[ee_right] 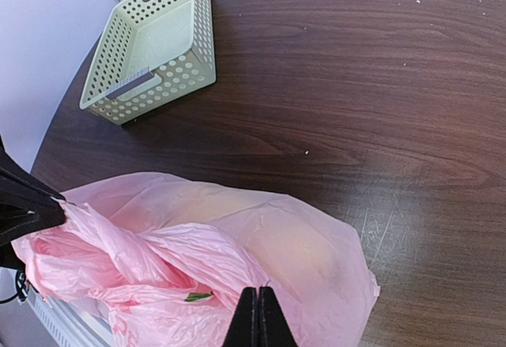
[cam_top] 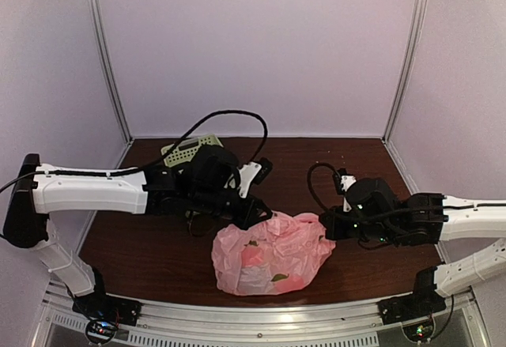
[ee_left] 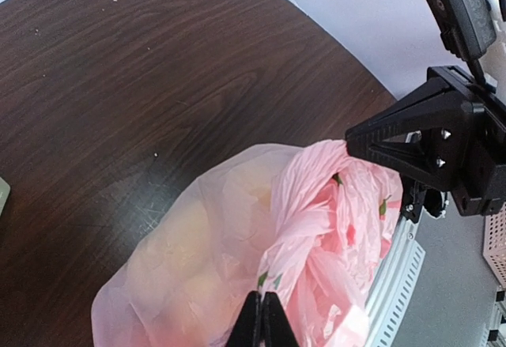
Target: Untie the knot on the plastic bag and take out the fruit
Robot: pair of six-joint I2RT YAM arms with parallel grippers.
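Note:
A pink, see-through plastic bag [cam_top: 267, 262] with green print lies on the dark table, fruit shapes hard to make out inside it. On the bag's left upper part my left gripper is shut, with a gathered pink fold pinched between its fingertips. My right gripper is shut on the bag's right upper part, the twisted pink film running from one gripper to the other. Whether a knot remains in the gathered film cannot be told from these views.
A pale green perforated basket [ee_right: 178, 70] stands at the back left, partly behind the left arm in the top view. Bare dark table [cam_top: 316, 153] stretches behind the bag. The metal front rail [cam_top: 261, 319] runs close in front of it.

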